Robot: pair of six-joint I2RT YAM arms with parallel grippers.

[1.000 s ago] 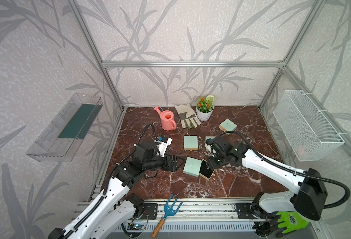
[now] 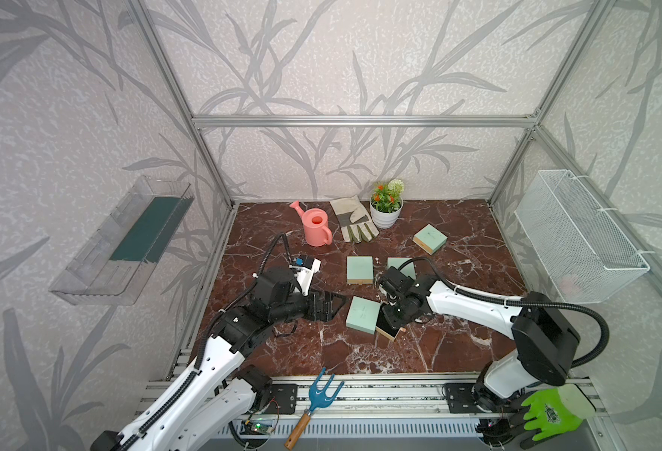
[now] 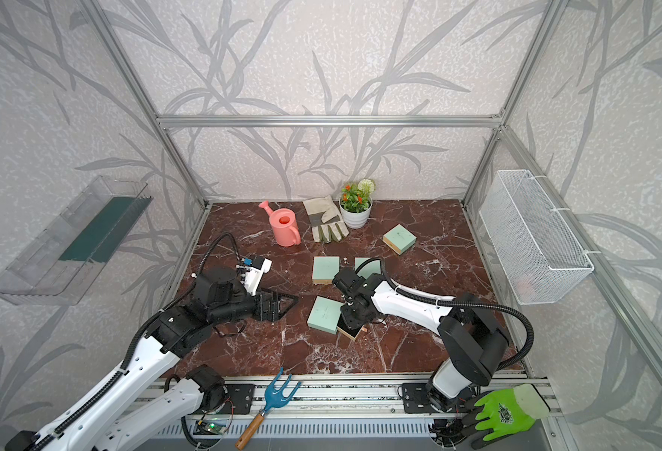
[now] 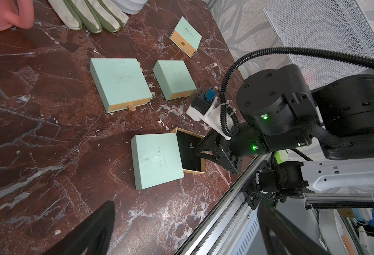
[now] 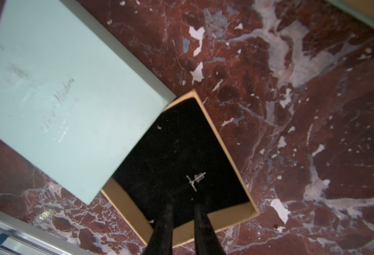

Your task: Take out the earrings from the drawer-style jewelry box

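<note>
A mint-green jewelry box (image 5: 68, 97) lies at the front middle of the table, its black-lined drawer (image 5: 174, 157) pulled out toward the right. One small silvery earring (image 5: 195, 180) rests on the black lining. My right gripper is over the drawer's outer end, its two dark fingers (image 5: 208, 233) part open with a narrow gap; nothing shows between them, and the earring is just beyond the tips. In the left wrist view the right gripper reaches over the drawer. To the left of the box, my left gripper (image 2: 343, 302) stands open and empty, apart from it.
Three more mint boxes, one middle (image 4: 121, 80), one right of it (image 4: 175, 78) and one farther back (image 4: 187, 36), sit shut behind. A pink watering can (image 2: 316, 227), a garden glove (image 2: 355, 219) and a potted plant (image 2: 385, 204) line the back. Table left of the boxes is clear.
My right arm has moved left and forward in the view, bringing its gripper farther over the drawer. The left gripper has drawn slightly back from the box, which has not moved.
</note>
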